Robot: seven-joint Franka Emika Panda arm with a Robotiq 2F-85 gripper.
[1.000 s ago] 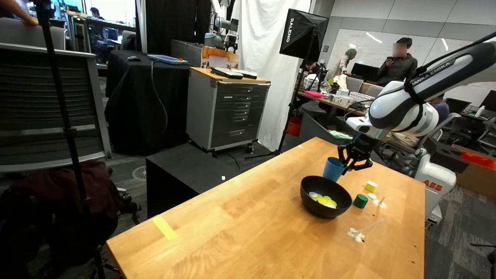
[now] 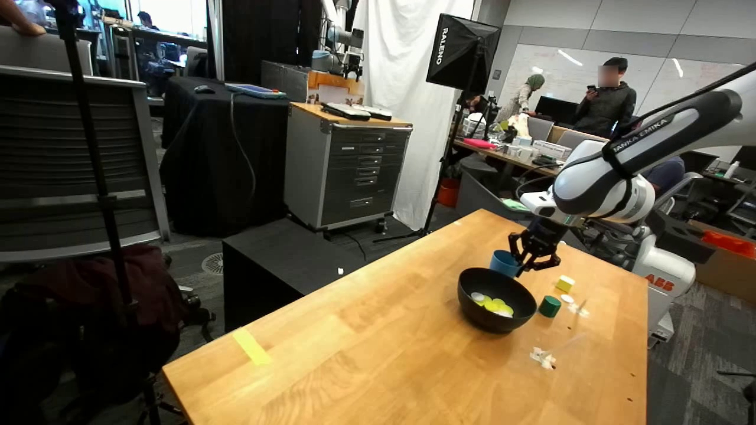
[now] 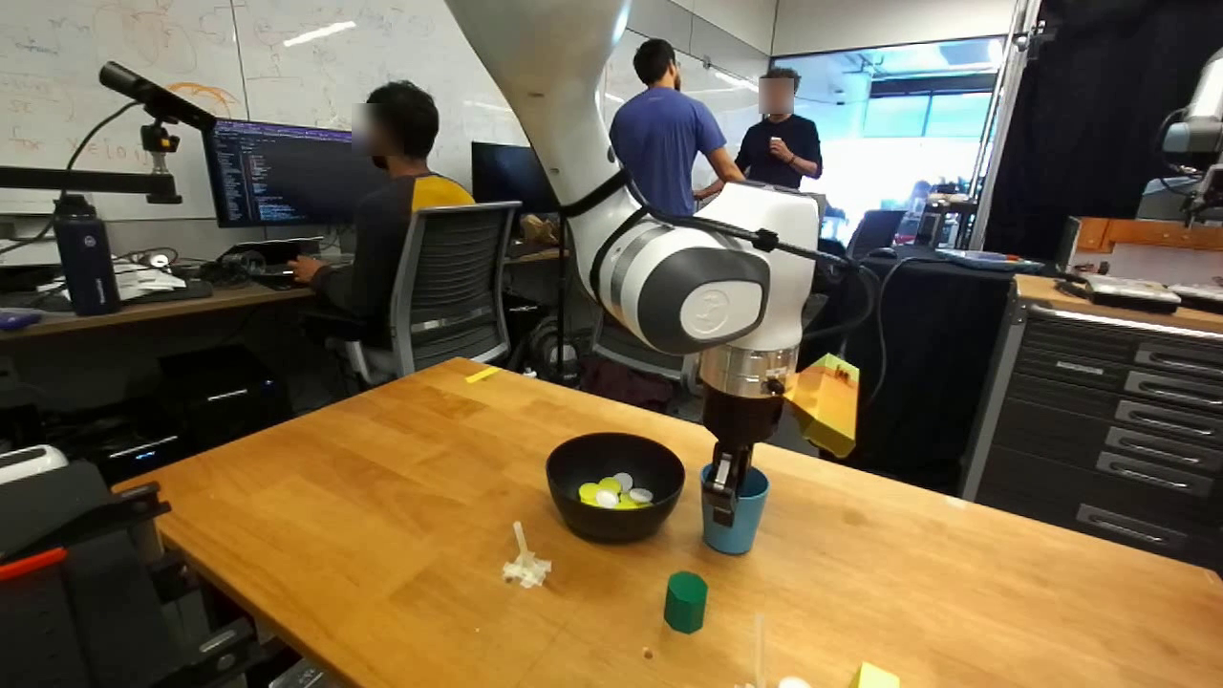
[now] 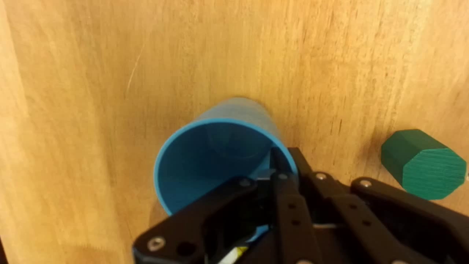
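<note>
My gripper is shut on the wall of a blue cup (image 4: 215, 121), one finger inside the rim and the other outside. The inside of the cup looks empty where it shows; the fingers hide its lower right part. In exterior view 2 the cup (image 3: 740, 522) appears roughly upright, at or close to the table; whether its base touches cannot be told. A black bowl (image 3: 613, 526) holding several yellow and white discs (image 3: 608, 498) stands close beside it.
Near the cup stands a green octagonal block (image 3: 685, 603). A yellow block (image 2: 565, 283) and two whitish patches with thin sticks lie toward the robot's side. The table (image 2: 340, 347) is clear on the side away from the arm.
The gripper and the blue cup have shifted slightly down and left in exterior view 1. The bowl and blocks have stayed where they were.
</note>
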